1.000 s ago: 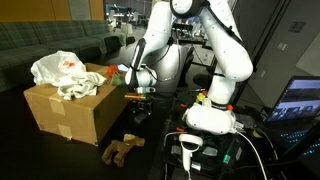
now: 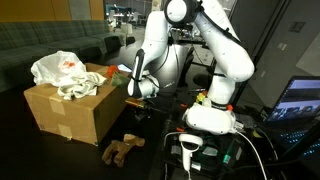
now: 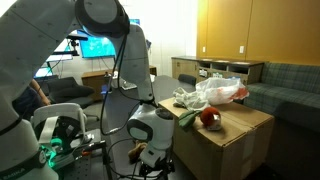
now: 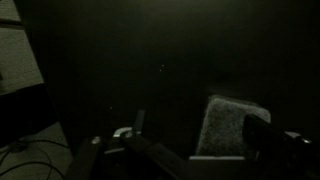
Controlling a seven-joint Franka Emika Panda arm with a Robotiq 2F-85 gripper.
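Observation:
My gripper (image 2: 139, 104) hangs low over the dark tabletop, in front of the cardboard box. In exterior view 2 the gripper (image 3: 152, 158) points down, close to the surface. The wrist view is very dark. There a grey, rough-looking block (image 4: 222, 128) shows at the lower right, partly covered by the right finger (image 4: 268, 138). The left finger (image 4: 138, 124) stands well apart from it, so the fingers are open. Whether the right finger touches the block, I cannot tell.
A cardboard box (image 2: 72, 115) stands beside the arm, with white cloth (image 2: 68, 74) on top. A red round thing (image 3: 210, 119) sits at its edge. A brown, limbed object (image 2: 122, 150) lies on the dark surface nearer the camera, with bare room around it.
The arm's lower part has shifted slightly downward and towards exterior camera 1. The box and the brown object have stayed where they were.

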